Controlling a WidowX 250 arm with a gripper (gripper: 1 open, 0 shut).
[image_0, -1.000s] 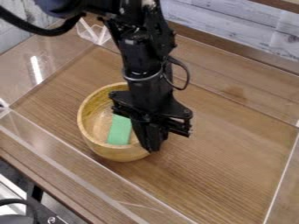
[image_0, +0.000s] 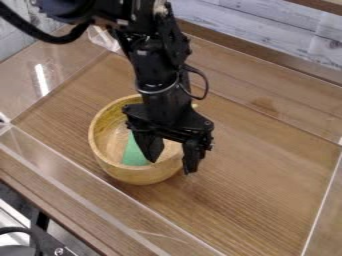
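A round wooden bowl (image_0: 110, 154) sits on the wooden table, left of centre, with a green object (image_0: 132, 153) inside it. My black gripper (image_0: 173, 157) stands open over the bowl's right side, its fingers spread, one over the bowl's inside and the other by the right rim. The arm hides part of the bowl's back and of the green object.
The bare table top (image_0: 254, 180) is clear to the right and behind. Its raised edges run along the front left and right side, with a white wall at the back.
The gripper's fingers have spread apart since a second ago, and the arm has shifted slightly. The bowl and green object look unmoved.
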